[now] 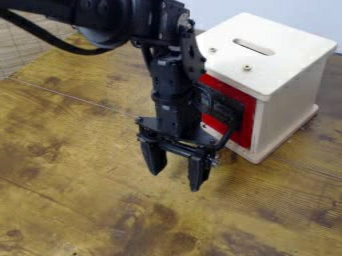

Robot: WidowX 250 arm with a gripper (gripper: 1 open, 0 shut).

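Note:
My black gripper (pixel 175 164) hangs open above the wooden tabletop, its two fingers pointing down with nothing between them. Just behind it to the right stands a white box (pixel 283 110) with a slot and screws on its top and a red front panel (pixel 243 130). The arm covers much of that red panel, so what is mounted on it is mostly hidden.
The wooden tabletop (pixel 67 190) is clear at the left and in the foreground. A pale wall runs behind the box at the upper right, and a light woven surface shows at the upper left.

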